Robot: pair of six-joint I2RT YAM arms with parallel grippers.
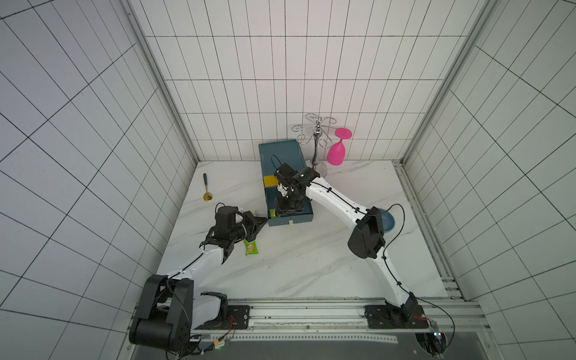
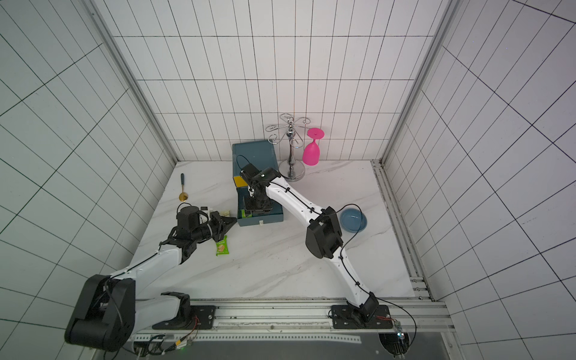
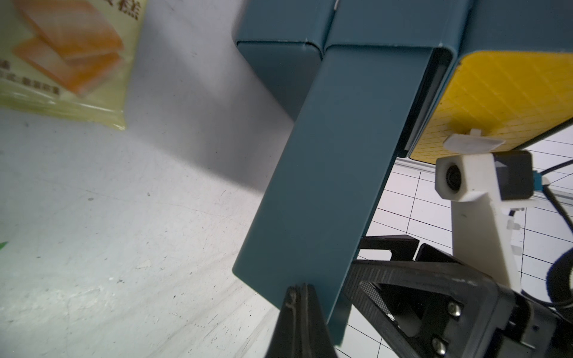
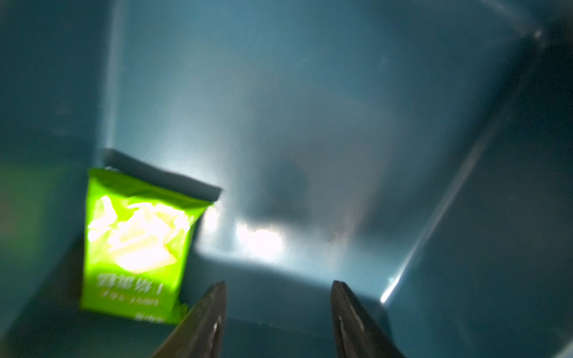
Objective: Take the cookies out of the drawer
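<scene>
A green cookie packet (image 4: 134, 244) lies inside the teal drawer (image 4: 334, 149), toward one side in the right wrist view. My right gripper is down in the drawer beside it, open, with nothing between its fingers. My left gripper is shut at the drawer's outer left end, nothing seen between its fingers. A pale yellow packet (image 3: 65, 53) lies on the table outside the drawer, and a green packet (image 1: 250, 247) lies nearer the front.
A chrome stand (image 2: 291, 171) and pink glass (image 2: 311, 153) are behind the drawer on the right, a blue bowl (image 2: 353, 220) at the right, a ladle (image 1: 207, 195) at the back left. The front middle of the table is clear.
</scene>
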